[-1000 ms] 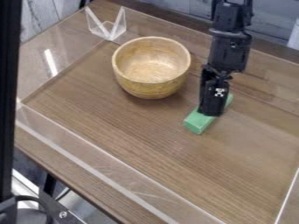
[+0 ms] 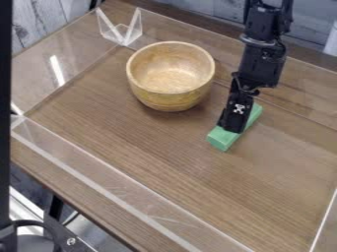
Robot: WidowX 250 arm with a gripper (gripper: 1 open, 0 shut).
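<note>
A black gripper point(image 2: 235, 116) comes down from the top right over a green bar-shaped object point(image 2: 224, 140) lying on the wooden table. Its fingers are at the upper part of the green object, which they partly cover; it looks open, and I cannot tell whether it touches the object.
A tan round bowl point(image 2: 168, 74) stands to the upper left of the gripper. Behind it at the top left is a clear angular object point(image 2: 121, 28). Dark cables or fittings lie at the bottom left corner. The front and right of the table are clear.
The gripper has shifted very slightly left over the green object, which lies about where it was.
</note>
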